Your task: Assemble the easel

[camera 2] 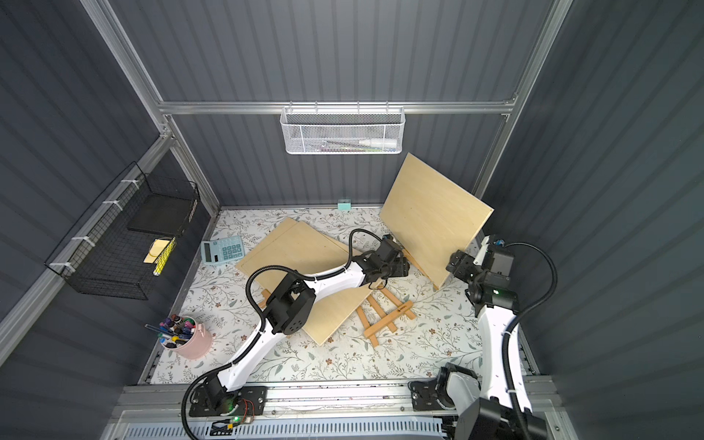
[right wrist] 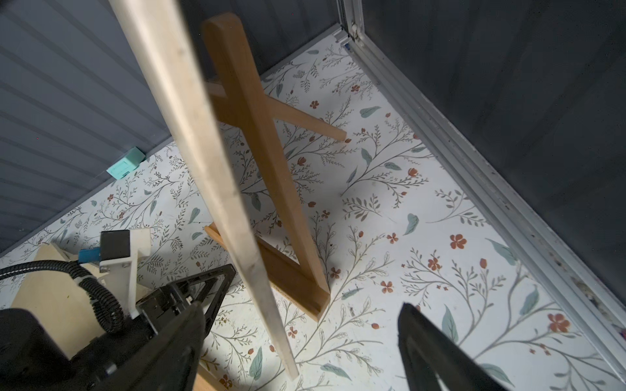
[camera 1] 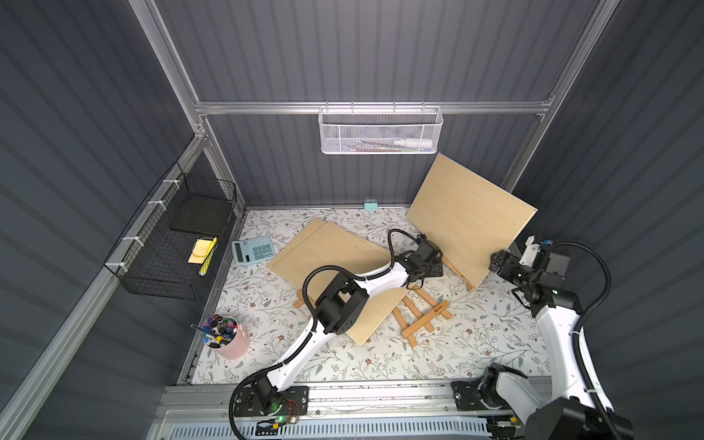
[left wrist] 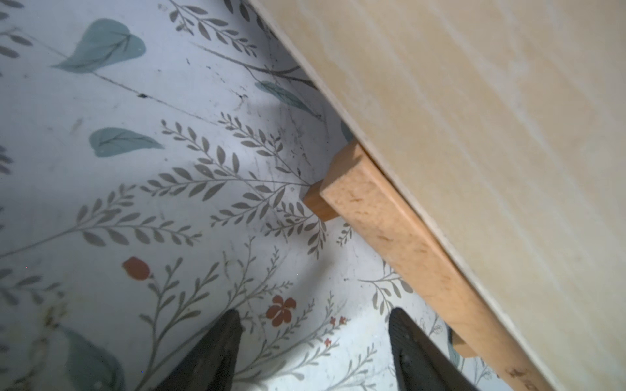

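A thin pale board (camera 1: 469,212) leans at the back right, its face toward the front. Edge-on in the right wrist view, the board (right wrist: 225,195) stands in front of the wooden easel's upright (right wrist: 267,143) and ledge (right wrist: 296,283). Its near corner projects past the ledge end. In the left wrist view, the ledge (left wrist: 404,241) runs along the board's lower edge. My left gripper (camera 1: 438,268) is at the board's lower left; its fingers (left wrist: 218,355) look apart, with only table visible between. My right gripper (camera 1: 495,260), part open and empty, is beside the board's right edge.
More flat boards (camera 1: 344,249) lie at the table's middle, partly under my left arm. A folded wooden easel (camera 1: 424,322) lies in front. A calculator (camera 1: 253,250) and a pink pen cup (camera 1: 232,341) are left. The right front table is clear.
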